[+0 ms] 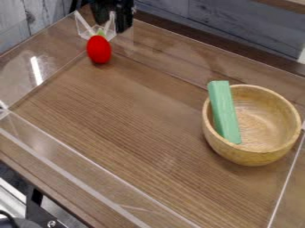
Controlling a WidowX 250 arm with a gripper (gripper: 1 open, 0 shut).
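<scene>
My gripper (105, 18) is at the top left of the camera view, dark and small, above a red oval object (99, 50) on the wooden table. It stands open, as far as its small, partly cut-off shape shows. A pale, translucent crumpled item (95, 28) lies just behind the red object, under the gripper. At the right, a green bar (222, 111) rests in a round wooden bowl (262, 125), leaning along its left side.
The middle and front of the table (143, 151) are bare wood. A low wall or edge runs along the back and the left side.
</scene>
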